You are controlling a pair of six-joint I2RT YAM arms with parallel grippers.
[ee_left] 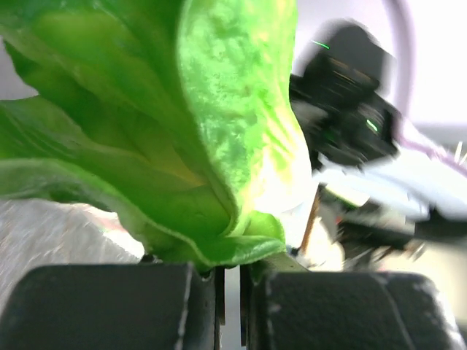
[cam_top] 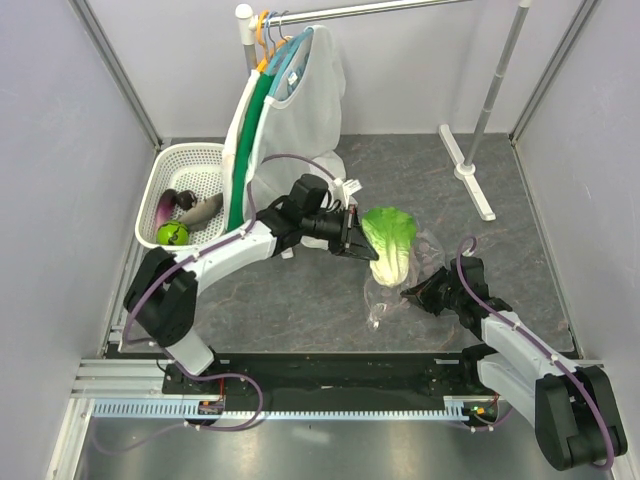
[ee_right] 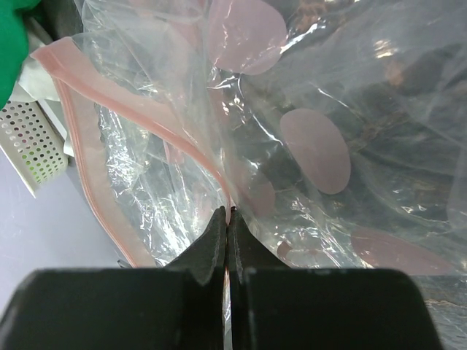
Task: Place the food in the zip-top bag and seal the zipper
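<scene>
A head of lettuce (cam_top: 390,240) hangs from my left gripper (cam_top: 362,250), which is shut on it and holds it over the clear zip bag. Green leaves (ee_left: 139,131) fill much of the left wrist view. The crumpled bag (cam_top: 385,305) lies on the grey floor under and right of the lettuce. My right gripper (cam_top: 408,294) is down at the bag, shut; in the right wrist view the pink zipper edge (ee_right: 139,117) runs to its fingertips.
A white basket (cam_top: 160,205) with a green ball and other items sits at the back left. Garments (cam_top: 290,110) hang from a rail beside it. The rail's white foot (cam_top: 470,180) stands back right. Bare floor shows at front left.
</scene>
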